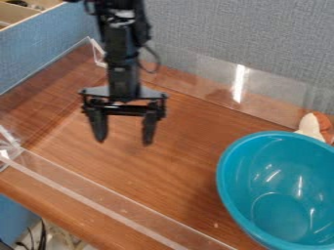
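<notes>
My black gripper (123, 127) hangs low over the left-middle of the wooden table (163, 181), open, with nothing visible between its fingers. A large teal bowl (274, 195) stands at the front right, well apart from the gripper. Behind the bowl, at the right edge, are a white object (310, 127) and an orange one (325, 131), too small and cut off to identify.
Clear plastic walls (237, 83) edge the table at the back and sides. A grey padded panel (255, 34) stands behind, a blue one at the left. The table's middle is bare.
</notes>
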